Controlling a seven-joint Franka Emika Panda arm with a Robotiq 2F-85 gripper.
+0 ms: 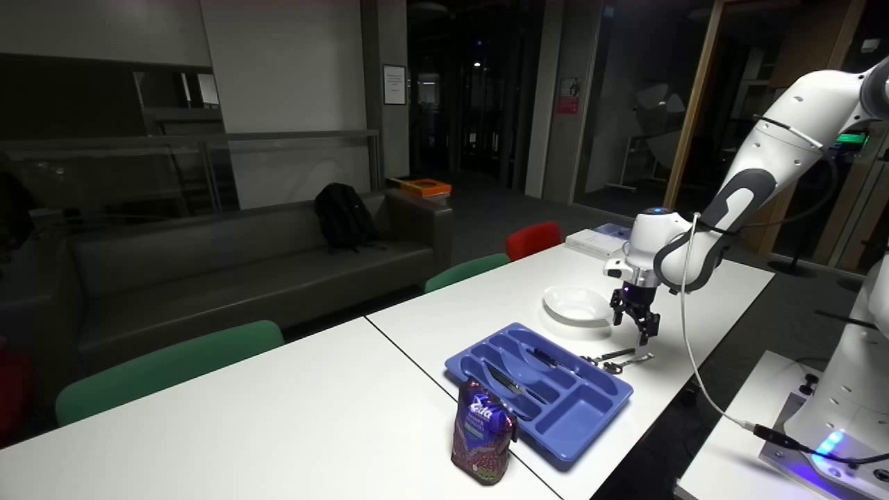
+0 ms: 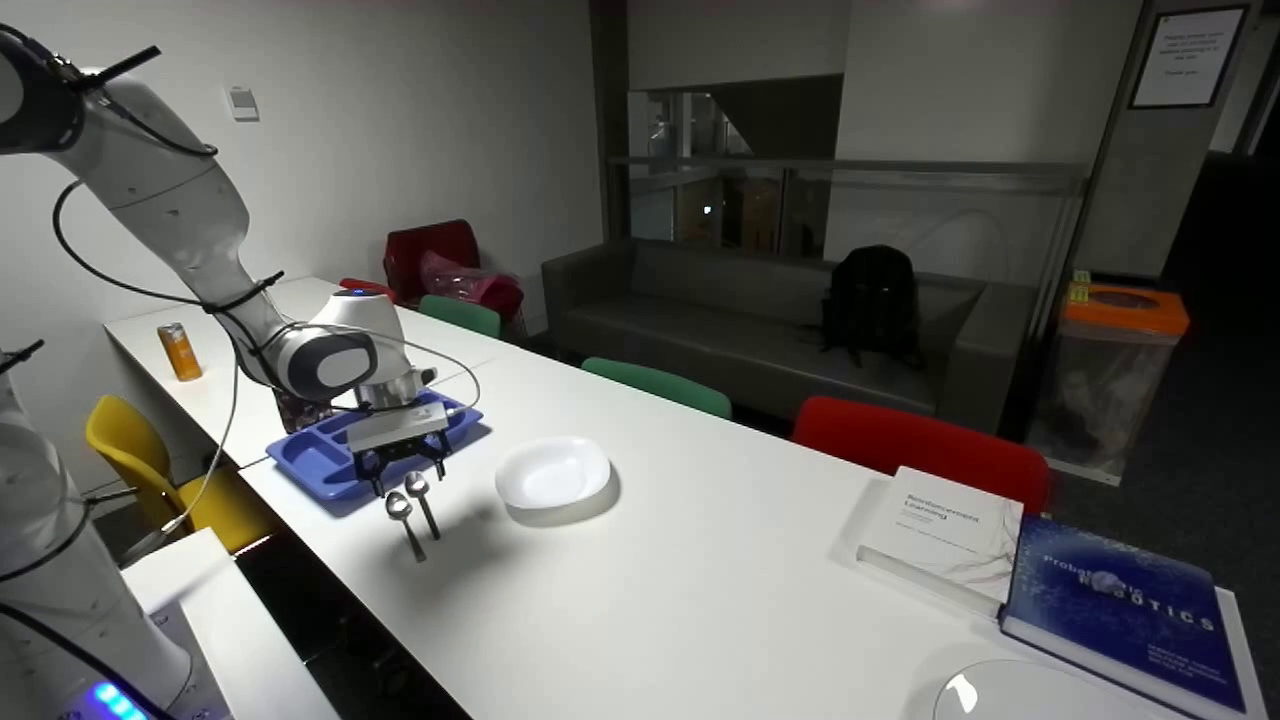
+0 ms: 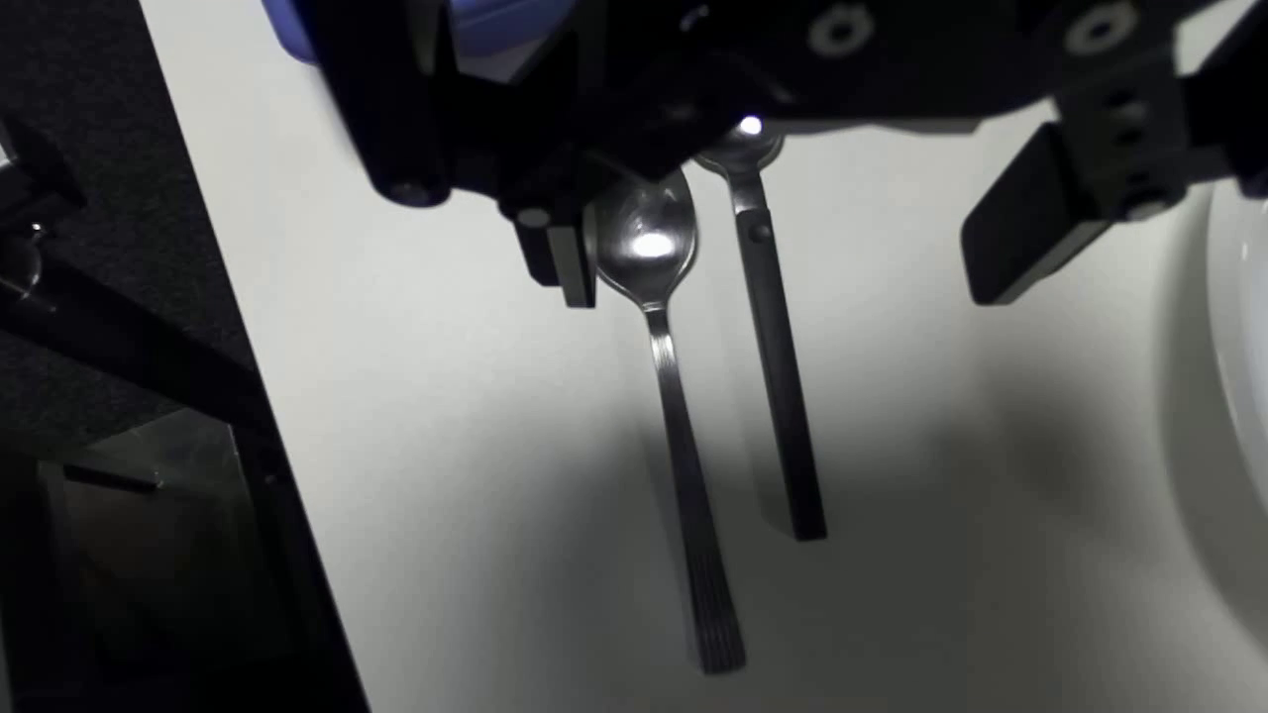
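Two spoons lie side by side on the white table. One is a metal spoon (image 3: 678, 416) with a ribbed handle; the other, a dark-handled spoon (image 3: 779, 356), has its bowl partly hidden by my gripper. Above them my gripper is open, its fingers wide apart and nothing held. In the wrist view the left fingertip overlaps the edge of the metal spoon's bowl; I cannot tell its height above it. Close by are the blue cutlery tray (image 1: 580, 414), with a few utensils in its compartments, and an empty white bowl (image 2: 553, 472).
A dark foil bag (image 1: 483, 433) stands against the tray. Two books, one white (image 2: 942, 534) and one blue (image 2: 1128, 612), lie at the table's far end near a clear round lid or plate (image 2: 1032, 696). The table edge runs close to the spoons; open tabletop lies beyond the bowl.
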